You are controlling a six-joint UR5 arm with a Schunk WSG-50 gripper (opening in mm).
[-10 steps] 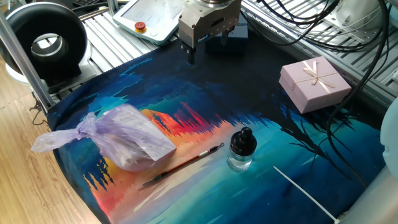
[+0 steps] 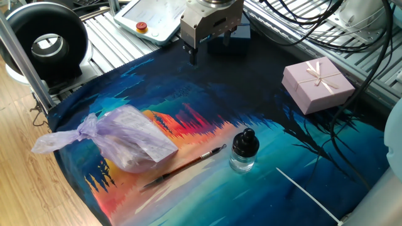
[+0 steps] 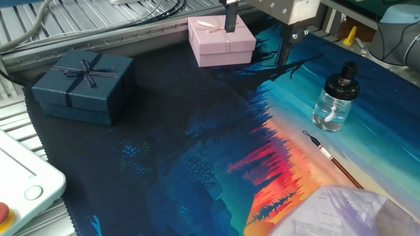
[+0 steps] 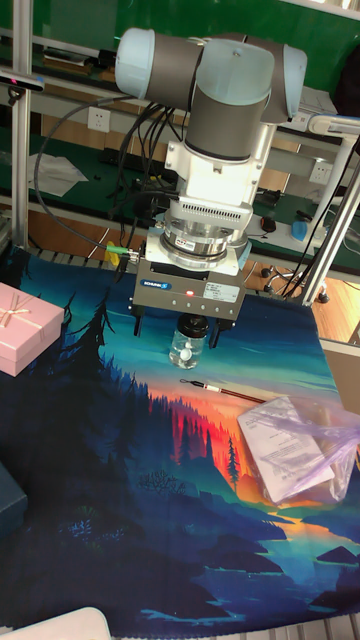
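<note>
High above the cloth, my gripper (image 4: 175, 317) hangs with its two dark fingers (image 3: 231, 18) wide apart and nothing held between them. A clear glass bottle (image 2: 242, 161) with a black dropper cap stands upright on the cloth; in exterior view 3 it shows behind the fingers. Beside it lies a brush (image 2: 186, 165) with a dark brown handle. A tied translucent purple bag (image 2: 129, 141) with a white box-like item inside rests at the left in exterior view 1. The pink gift box (image 2: 318, 85) and the dark blue gift box (image 3: 85, 85), both with bows, sit near the cloth's edge.
A landscape-printed cloth (image 3: 164, 157) covers the table, its dark middle clear. A control pendant with a red button (image 2: 142, 27) lies off the cloth. Black cables (image 2: 370, 69) hang beside the pink box. A thin white stick (image 2: 308, 193) shows at lower right.
</note>
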